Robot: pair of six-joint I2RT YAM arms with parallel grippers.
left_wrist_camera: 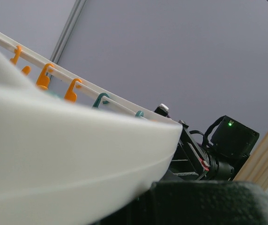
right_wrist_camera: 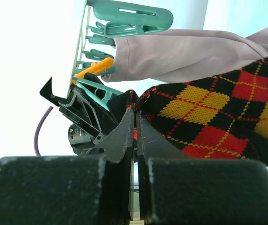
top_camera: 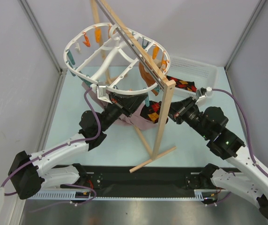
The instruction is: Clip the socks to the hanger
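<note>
The white round clip hanger (top_camera: 92,77) hangs from a wooden frame. My left gripper (top_camera: 133,100) is at its front rim by a teal clip (right_wrist_camera: 138,18); white plastic (left_wrist_camera: 78,154) fills its wrist view, so what it grips is unclear. A red, yellow and black argyle sock (right_wrist_camera: 199,108) hangs below the rim behind the front post. My right gripper (top_camera: 172,112) is right of that post, shut; in its wrist view the sock's edge meets the fingertips, and whether it is pinched cannot be told. A pink sock (right_wrist_camera: 181,51) lies behind.
The front post (top_camera: 162,126) stands between my grippers, with its feet on the table (top_camera: 204,140). A white basket (top_camera: 204,70) holding another argyle sock sits at back right. Orange cloth hangs under the hanger's right side.
</note>
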